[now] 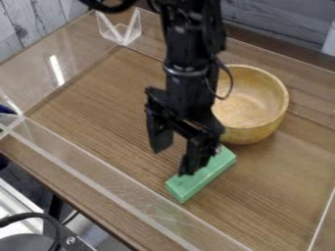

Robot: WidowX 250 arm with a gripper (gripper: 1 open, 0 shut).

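My black gripper point(183, 142) hangs in the middle of the camera view, open, its fingers pointing down at a green block point(199, 176) that lies diagonally on the wooden tabletop. The fingertips are above and to the left of the block, not around it.
A large round tan bowl point(262, 103) sits to the right, partly behind my arm. A clear wire-like holder point(118, 25) stands at the top left. Black cables lie at the lower left corner. The table's left and front areas are mostly bare.
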